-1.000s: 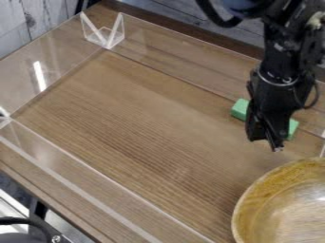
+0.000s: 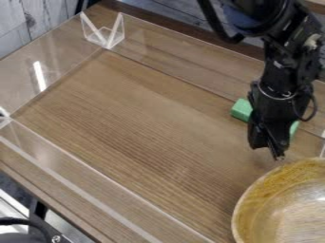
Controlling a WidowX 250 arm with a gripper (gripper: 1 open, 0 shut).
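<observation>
The black gripper [image 2: 271, 142] hangs at the right of the camera view, its fingers low over a green block [image 2: 249, 109] that lies on the wooden table. The arm partly covers the block, and nothing clear shows between the fingers, which look shut. Below the gripper, at the bottom right, is a large yellow bowl [image 2: 254, 214].
The wooden table [image 2: 127, 123] is clear through its middle and left. A clear plastic V-shaped stand [image 2: 105, 28] stands at the back left. Black cables lie at the lower left corner, beyond the table edge.
The gripper and arm have shifted slightly downward in the picture over the last second. The block and bowl look unmoved.
</observation>
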